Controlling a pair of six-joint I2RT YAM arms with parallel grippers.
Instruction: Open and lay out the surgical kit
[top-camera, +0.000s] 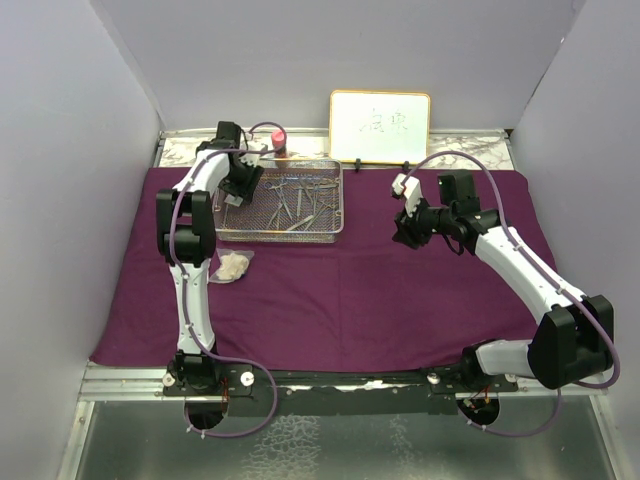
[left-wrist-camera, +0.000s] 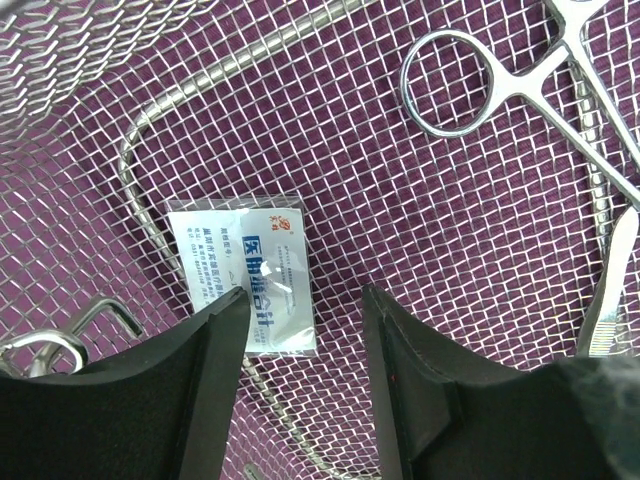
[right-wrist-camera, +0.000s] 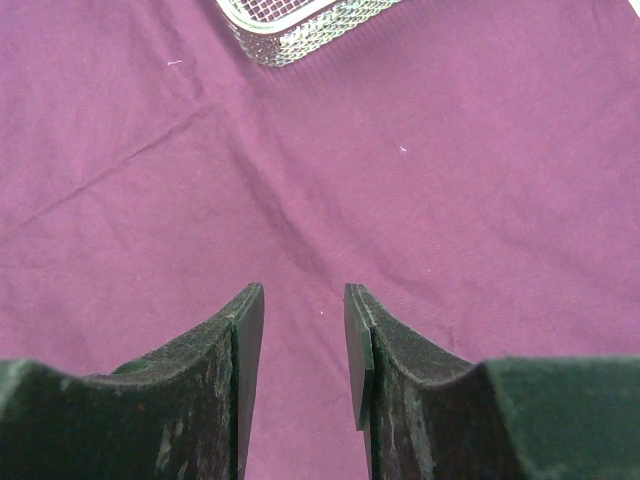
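Note:
A wire mesh tray (top-camera: 290, 236) holds several steel instruments, among them scissors (left-wrist-camera: 535, 92) and tweezers (left-wrist-camera: 610, 290). My left gripper is open inside the tray's left end, low over a small white printed packet (left-wrist-camera: 270, 260), one finger over the packet and the other beside it. My right gripper hangs over bare purple cloth right of the tray, its fingers apart with nothing between them.
A bag of white material (top-camera: 232, 266) lies before the tray. A whiteboard (top-camera: 380, 124) and a pink-capped container (top-camera: 279, 143) stand behind. The cloth's middle and right front are clear.

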